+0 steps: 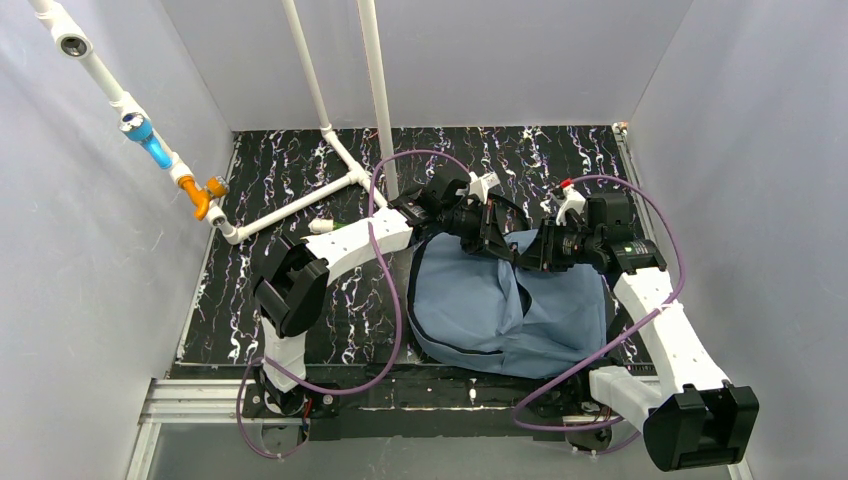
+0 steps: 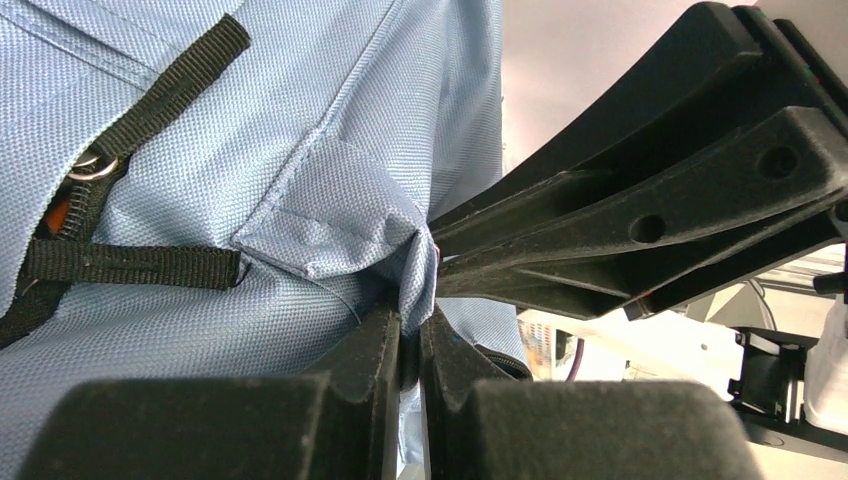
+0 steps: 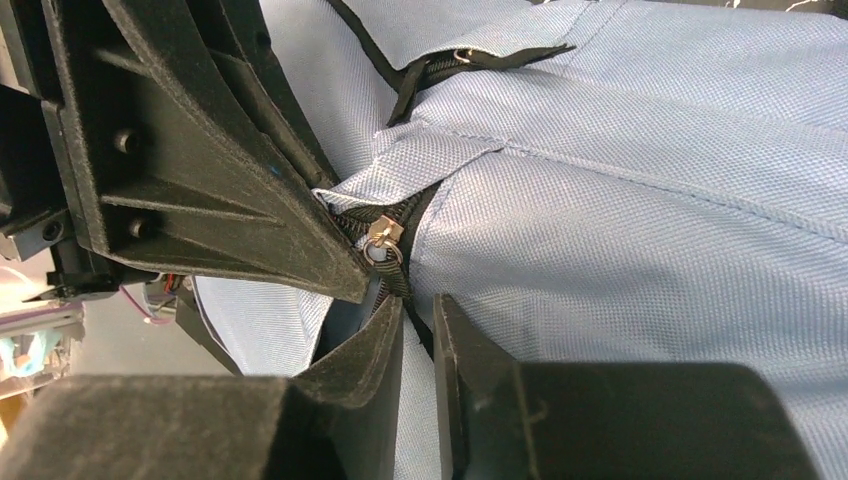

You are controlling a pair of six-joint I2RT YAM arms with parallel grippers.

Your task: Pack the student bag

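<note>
The blue-grey bag (image 1: 455,300) lies on the table with a black zipper along its opening. My left gripper is shut on a fold of the bag's fabric at the zipper edge. From the other side, my right gripper comes in close to it, partly open. A metal zipper slider (image 3: 386,232) with a black pull cord (image 3: 398,283) sits by the left gripper's fingers; the cord runs down between the right gripper's fingertips. A gap in the zipper shows dark inside. The bag's contents are mostly hidden.
A white pipe frame (image 1: 300,203) stands on the black marbled table (image 1: 270,300) at the left. A small white and green item (image 1: 325,226) lies behind the left arm. Purple hoses (image 1: 395,300) loop along both arms. The table's left side is mostly clear.
</note>
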